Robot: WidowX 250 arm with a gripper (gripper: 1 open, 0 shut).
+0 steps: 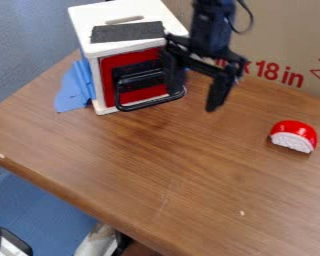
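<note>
A white toy appliance [117, 22] with a red front and a black wire handle [149, 102] stands at the back left of the wooden table. My gripper [196, 83], dark and blurred, hangs in front of its right side, with fingers spread apart and nothing visible between them. A red and white rounded object [294, 136] lies at the right of the table.
A blue cloth [73, 87] lies left of the appliance. A cardboard box [283, 45] stands at the back right. The middle and front of the table [163, 180] are clear.
</note>
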